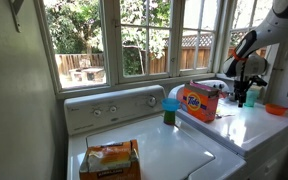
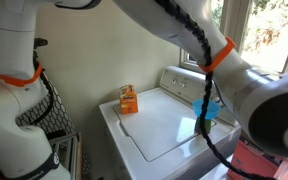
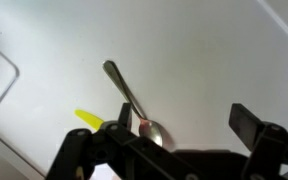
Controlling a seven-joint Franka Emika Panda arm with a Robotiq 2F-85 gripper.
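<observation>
My gripper is open, its two black fingers wide apart with nothing held between them. Below it in the wrist view, a metal spoon (image 3: 124,88) lies on the white surface, its bowl partly behind the left finger. A yellow object (image 3: 89,119) rests beside the spoon, also partly covered by that finger. From exterior view 1, the gripper (image 1: 241,101) appears low over the right-hand white machine top, near a teal cup (image 1: 251,97). The spoon is too small to make out there.
An orange Tide box (image 1: 199,101) stands left of the gripper, with a blue-topped container (image 1: 170,110) beyond it. An orange bowl (image 1: 276,109) sits to the right. On the left machine lies an orange box (image 1: 111,160); windows line the back.
</observation>
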